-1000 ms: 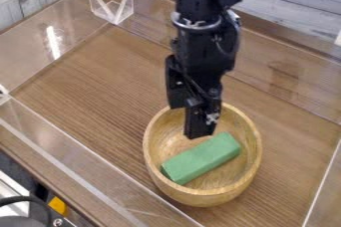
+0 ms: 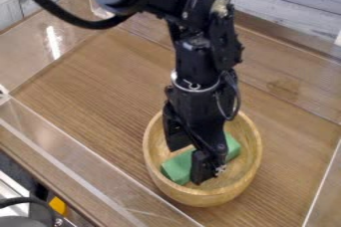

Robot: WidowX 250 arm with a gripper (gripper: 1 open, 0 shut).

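A black robot arm reaches down from the top centre, its gripper lowered into a round wooden bowl. A green block lies in the bowl, partly hidden by the open gripper, whose fingers are around or over it; whether they touch it I cannot tell.
The wooden table has free room to the left and right of the bowl. A white wall runs along the back, and a clear edge strip borders the table's left and front.
The gripper has come down from above the bowl into it, over the green block, now covering much of the block. The bowl has stayed in place.
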